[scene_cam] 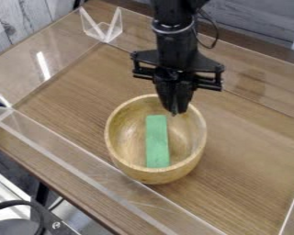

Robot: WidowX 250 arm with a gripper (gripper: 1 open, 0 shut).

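A round wooden bowl (124, 138) sits on the table, holding a green rectangular block (156, 141) that lies lengthwise toward the camera. The black robot gripper (175, 105) hangs over the back rim of the bowl, pointing down, shut, with nothing visible between its fingers. It is apart from the green block, which lies below and nearer the camera.
A clear plastic piece (100, 26) stands at the back left of the wooden table (76, 83). Black cabling (15, 220) lies at the lower left corner, off the table. The table to the left and right of the bowl is clear.
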